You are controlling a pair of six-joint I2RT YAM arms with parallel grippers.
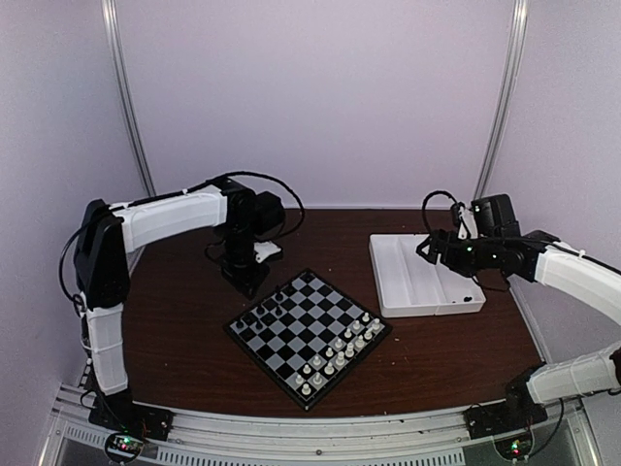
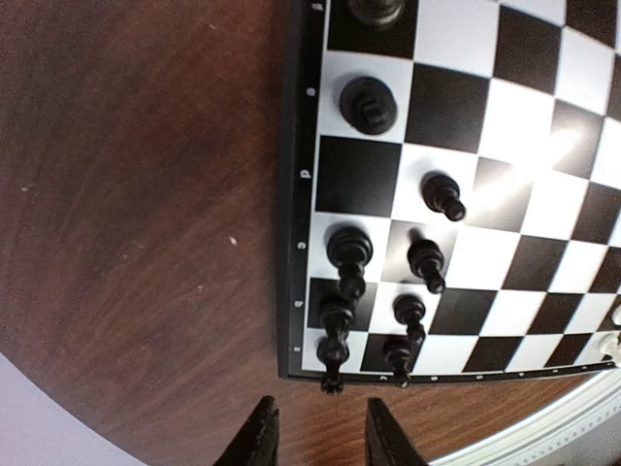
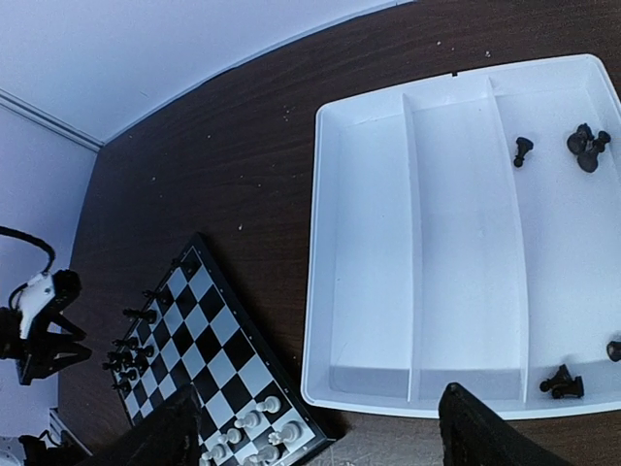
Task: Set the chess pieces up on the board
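Note:
The chessboard (image 1: 309, 340) lies mid-table, white pieces (image 1: 341, 352) along its near-right side and black pieces (image 2: 369, 102) standing along its left side, with some squares between them empty. My left gripper is raised just off the board's left edge, above the black pieces, fingers apart and nothing seen between them. My right gripper hangs open over the back right of the white tray (image 3: 361, 243); several loose black pieces (image 3: 587, 146) lie in the tray's right compartment.
The tray stands right of the board. Bare wooden table (image 1: 184, 301) lies left of and behind the board; pale walls surround the table.

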